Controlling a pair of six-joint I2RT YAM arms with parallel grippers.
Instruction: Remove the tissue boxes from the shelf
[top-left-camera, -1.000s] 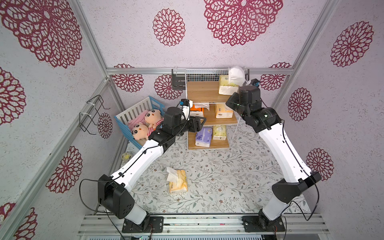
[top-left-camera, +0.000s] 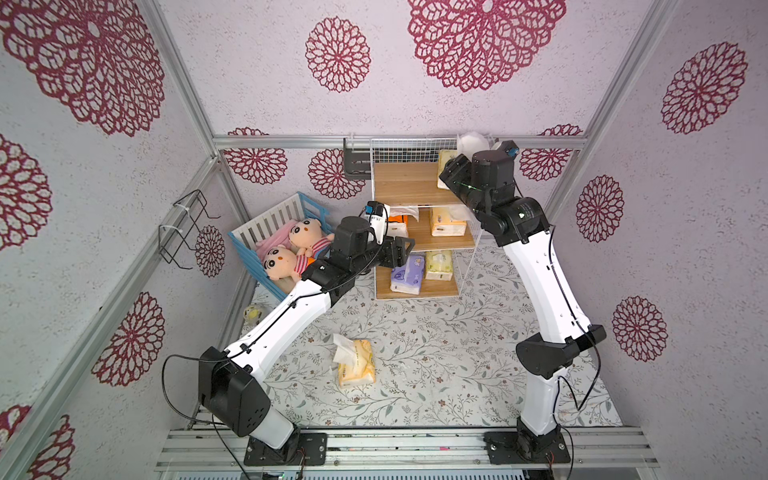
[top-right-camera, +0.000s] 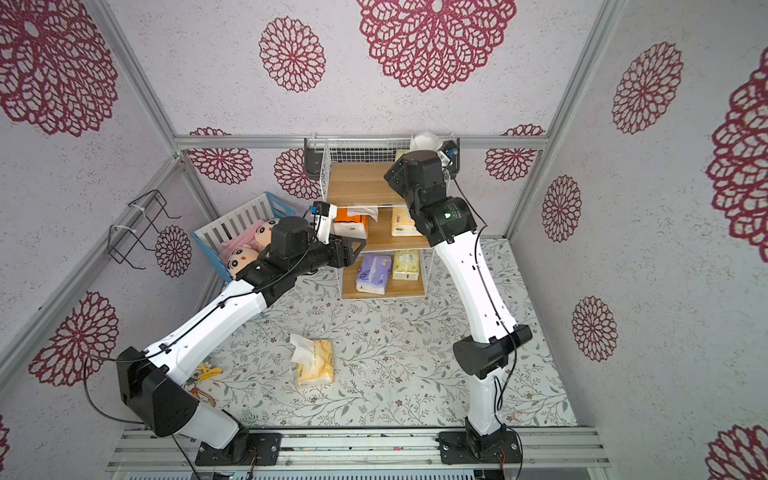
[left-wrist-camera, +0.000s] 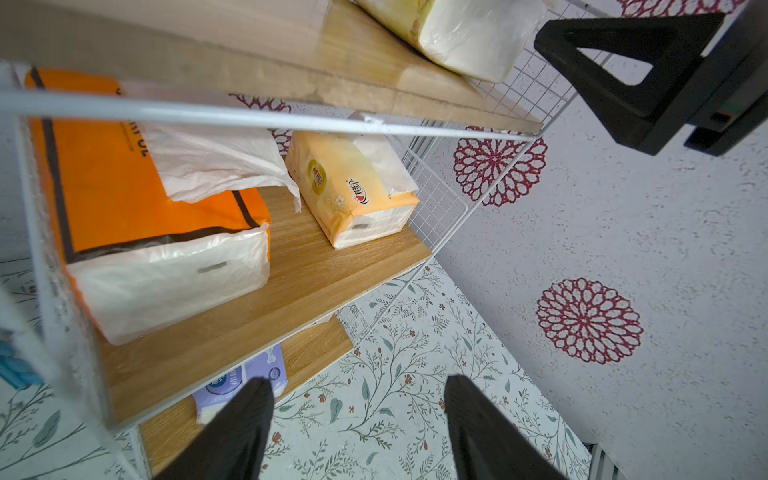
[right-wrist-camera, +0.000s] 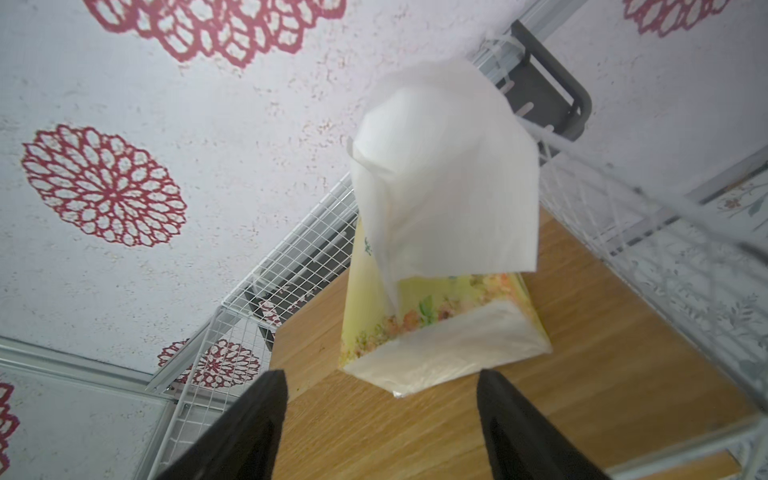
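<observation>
In the right wrist view, a yellow floral tissue pack with a white tissue sticking up lies on the top shelf. My right gripper stands open just in front of it, nothing between its fingers. Below, the middle shelf carries an orange tissue pack at left and a yellow-orange pack at right. A purple pack and a light yellow-green pack sit on the bottom shelf. In front of the shelf's left side my left gripper is open and empty. One yellow pack lies on the floor.
The wire-sided shelf stands against the back wall. To its left is a blue and white crib with dolls. A wire rack hangs on the left wall. The floor at centre and right is clear.
My right arm has swung up and inward, its gripper rising from the top shelf's front to before the upper pack. The left arm has barely shifted. The packs stay in place.
</observation>
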